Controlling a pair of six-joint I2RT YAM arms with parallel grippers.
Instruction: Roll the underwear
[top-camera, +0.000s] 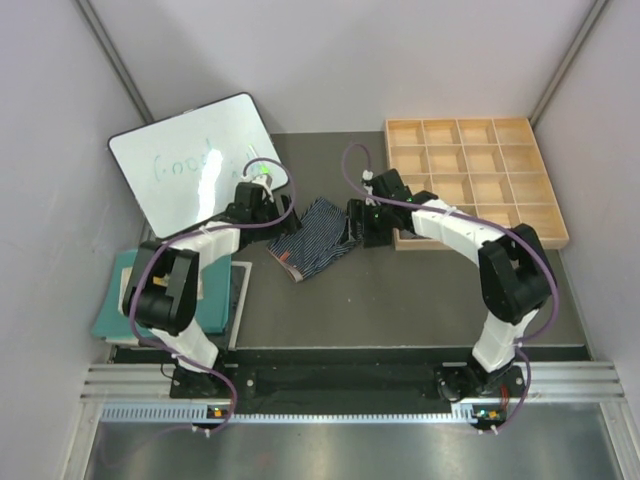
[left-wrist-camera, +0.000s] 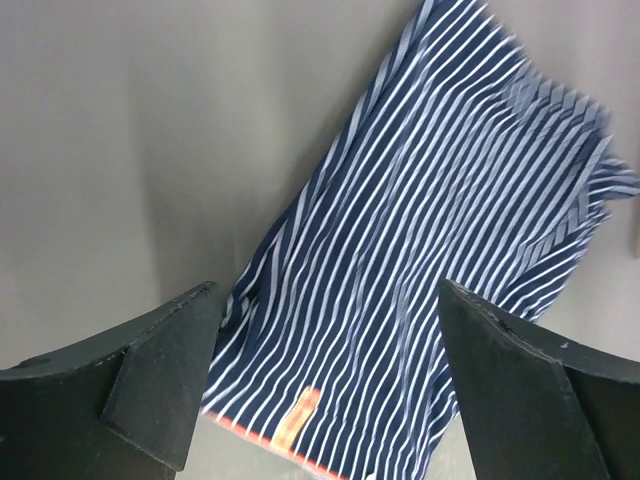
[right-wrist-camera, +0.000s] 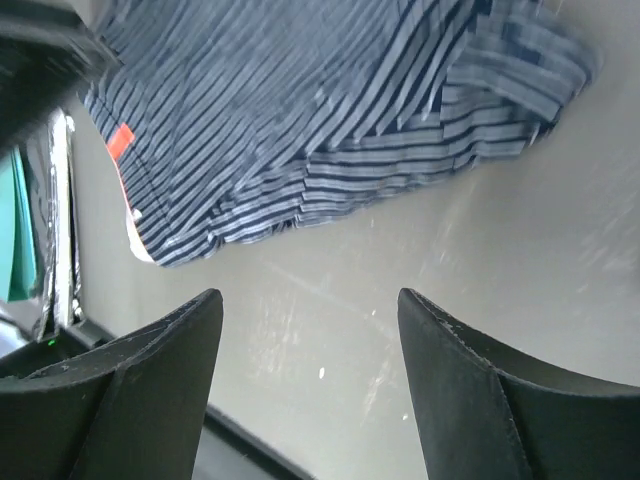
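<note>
Dark striped underwear (top-camera: 315, 240) lies spread on the grey table, its edges bunched in places, with an orange patch at one corner. My left gripper (top-camera: 283, 218) is above its upper-left part; in the left wrist view its open fingers (left-wrist-camera: 120, 390) frame the cloth with nothing held. My right gripper (top-camera: 364, 220) hovers by the cloth's right end; in the right wrist view it is open, and the cloth (right-wrist-camera: 320, 120) lies beyond its empty fingers (right-wrist-camera: 130, 410).
A whiteboard (top-camera: 180, 150) lies at the upper left, a teal box (top-camera: 210, 310) at the lower left. A wooden compartment tray (top-camera: 530, 190) sits at the right. The table's lower middle is clear, down to its front edge.
</note>
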